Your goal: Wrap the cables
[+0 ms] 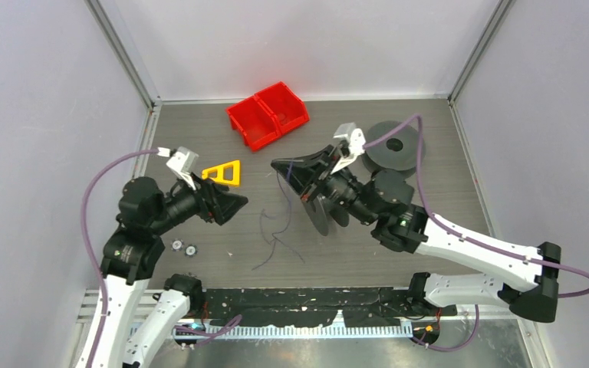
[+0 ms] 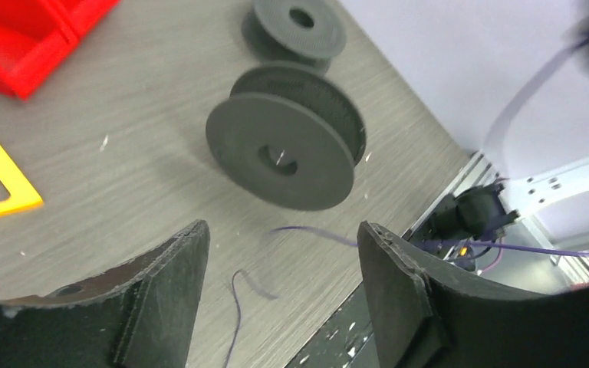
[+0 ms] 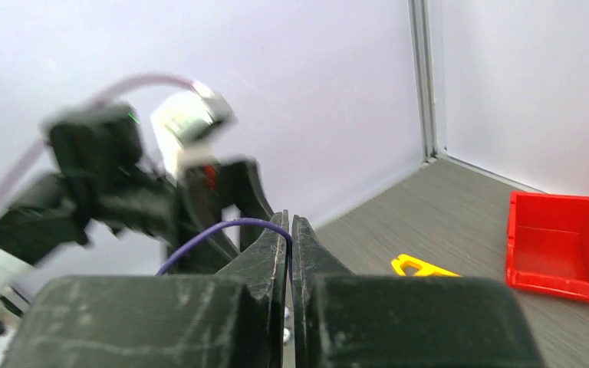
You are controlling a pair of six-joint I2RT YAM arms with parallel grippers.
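A thin purple cable (image 1: 274,244) lies loosely tangled on the floor at the middle, with a length rising to my right gripper (image 1: 280,165), which is raised and shut on it. In the right wrist view that cable (image 3: 245,221) arches out from between the closed fingers. My left gripper (image 1: 226,205) hangs at left of the cable, open with nothing between its fingers. An upright grey spool (image 2: 280,153) stands under the right arm, partly hidden in the top view; a second spool (image 1: 393,146) lies flat at the back right.
A red two-compartment bin (image 1: 268,115) stands at the back, with a yellow frame (image 1: 221,172) in front of it. Two small metal pieces (image 1: 184,248) lie at the front left. The floor at front centre is mostly clear.
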